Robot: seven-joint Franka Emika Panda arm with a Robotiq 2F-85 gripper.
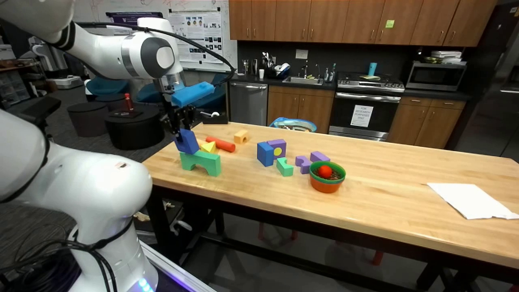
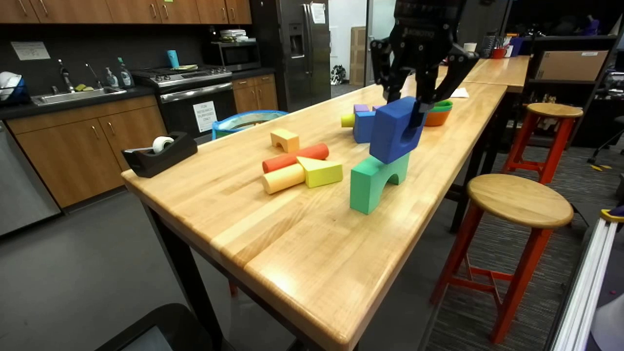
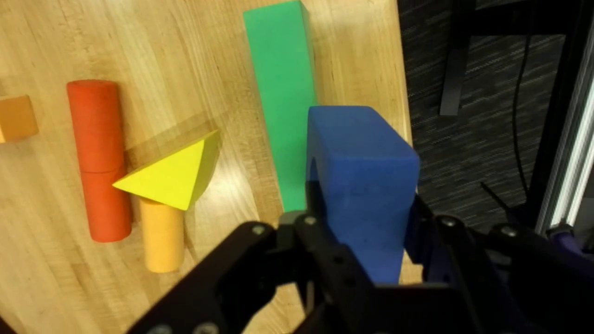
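A dark blue block with a curved cut-out [image 2: 395, 129] is held up off the table, tilted, with my gripper [image 2: 413, 111] shut on it. Below it stands a green arch block [image 2: 369, 186], upright on the tabletop. In the wrist view the blue block [image 3: 364, 167] covers the near end of the green arch [image 3: 281, 72]. From exterior view 1 the blue block [image 1: 187, 142] appears over the left part of the green arch [image 1: 208, 163]. Whether the two touch, I cannot tell.
A yellow triangle [image 3: 172, 175] leans over an orange cylinder [image 3: 162, 236], beside red cylinders [image 3: 100, 161]. Another blue block [image 1: 265, 153], purple blocks and a bowl [image 1: 324, 185] stand farther along. The table's right half is mostly clear, apart from white paper [image 1: 469, 199].
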